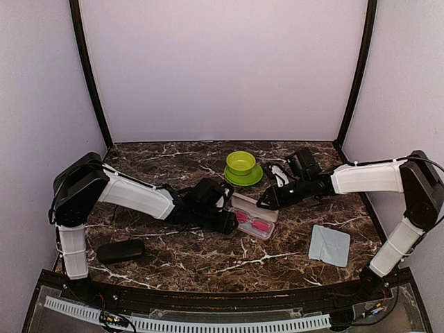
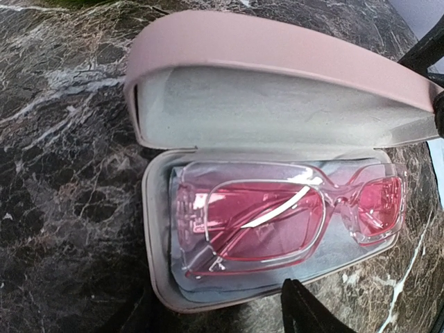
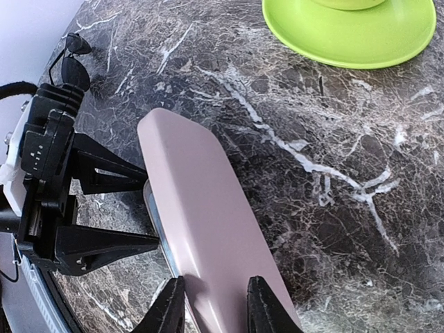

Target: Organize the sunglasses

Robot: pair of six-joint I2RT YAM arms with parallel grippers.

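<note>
Pink sunglasses (image 2: pixel 267 218) lie folded on a grey-blue cloth in the base of a pale pink case (image 1: pixel 260 229). The case's lid (image 2: pixel 277 52) stands raised at the back. My left gripper (image 1: pixel 227 216) is open at the case's left end; in the right wrist view its two dark fingers (image 3: pixel 104 246) point at the base's edge, one above the other. My right gripper is open, its fingers spread over the lid's pink outer face. Whether its tips touch the lid cannot be told.
Behind the case stands a green bowl (image 1: pixel 241 162) on a green plate (image 3: pixel 361 50). A black case (image 1: pixel 121 251) lies front left, a light blue cloth (image 1: pixel 329 245) front right. Dark sunglasses (image 3: pixel 75 69) rest beyond the left gripper. The front middle is clear.
</note>
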